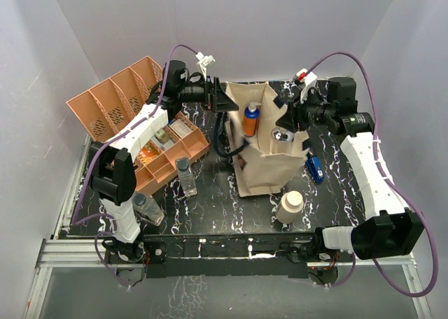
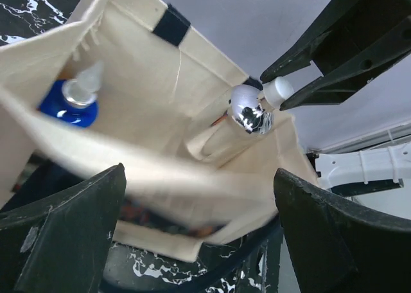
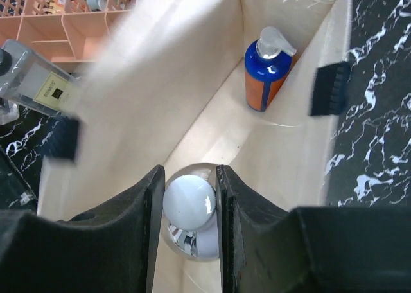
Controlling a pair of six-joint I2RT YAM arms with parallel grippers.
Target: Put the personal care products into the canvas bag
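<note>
The canvas bag (image 1: 269, 168) stands mid-table, holding an orange pump bottle with blue top (image 1: 250, 119). A silver bottle (image 1: 282, 134) is lowered inside the bag's right part, its white cap at the fingertips of my right gripper. In the left wrist view that bottle (image 2: 247, 113) shows beside the bag's inner wall. My left gripper (image 1: 215, 95) is at the bag's left rim, open with nothing held.
An open peach organizer (image 1: 168, 165) lies at left. Two clear bottles (image 1: 185, 175) stand near it, a cream bottle (image 1: 290, 207) at front, a blue item (image 1: 314, 166) at right.
</note>
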